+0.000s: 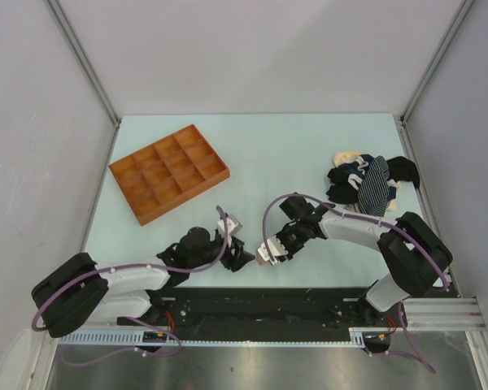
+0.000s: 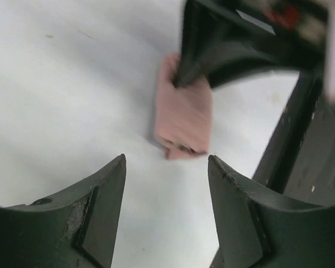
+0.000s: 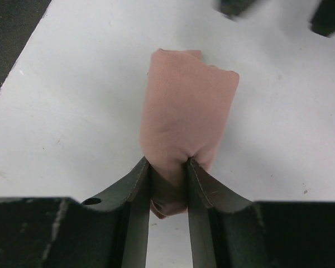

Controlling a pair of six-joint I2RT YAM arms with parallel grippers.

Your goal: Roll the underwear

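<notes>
A pink folded piece of underwear (image 3: 187,106) lies on the white table, its near end bunched between the fingertips of my right gripper. It also shows (image 2: 181,114) in the left wrist view, with the right gripper over its far end. My left gripper is open just short of it, fingers apart with nothing between them. In the top view both arms meet low at the front middle, hiding most of the garment (image 1: 262,253).
An orange divided box (image 1: 169,175) sits at the back left. A pile of dark, striped and beige clothing (image 1: 374,183) lies at the right. The back middle of the table (image 1: 260,154) is clear.
</notes>
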